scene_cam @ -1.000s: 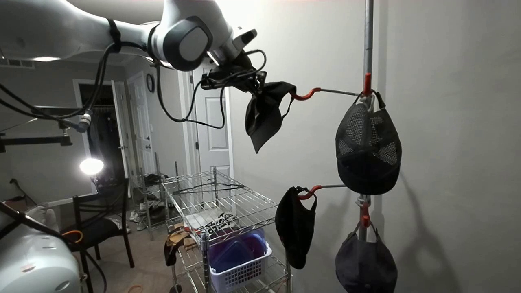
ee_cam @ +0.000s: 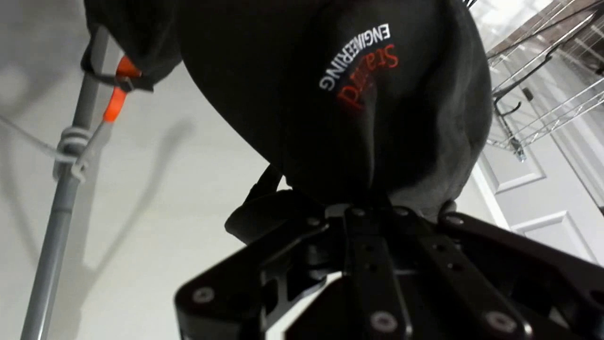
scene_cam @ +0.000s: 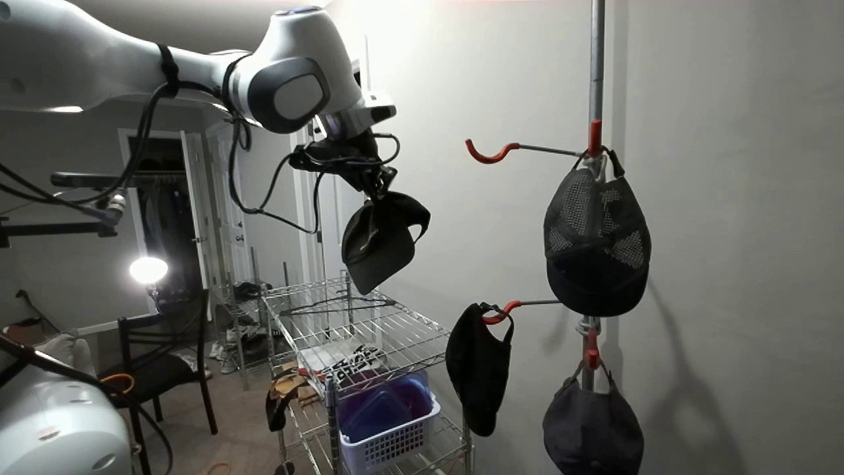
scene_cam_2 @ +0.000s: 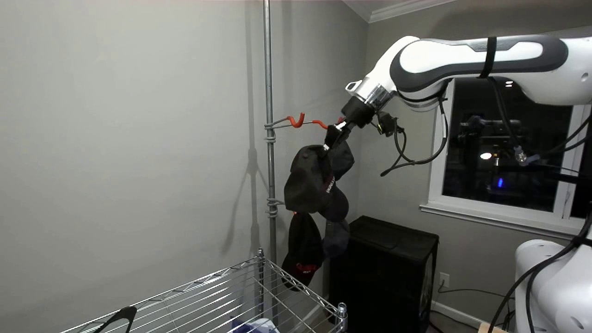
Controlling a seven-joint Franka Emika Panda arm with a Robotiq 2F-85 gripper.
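Observation:
A black cap (scene_cam: 384, 237) hangs brim-down from my gripper (scene_cam: 378, 192), whose fingers are shut on its fabric. White and red lettering shows on the front of this cap (ee_cam: 362, 113) in the wrist view, where it fills the upper middle and hides the fingertips. To the right of the cap, an empty red-tipped hook (scene_cam: 492, 154) juts from the grey pole (scene_cam: 597, 71), with clear space between them. Seen from the other side, the held cap (scene_cam_2: 306, 180) overlaps the caps behind it.
A mesh-backed cap (scene_cam: 597, 237), a lower dark cap (scene_cam: 593, 427) and a black cap on the side hook (scene_cam: 479, 372) hang by the pole. Below stands a wire rack (scene_cam: 411, 332) with a white basket (scene_cam: 388, 443). Open air surrounds the upper hook.
My gripper and the cap have moved left and down, away from the upper hook. The cap's strap side was near the hook's tip before; now the hook's whole curve shows bare.

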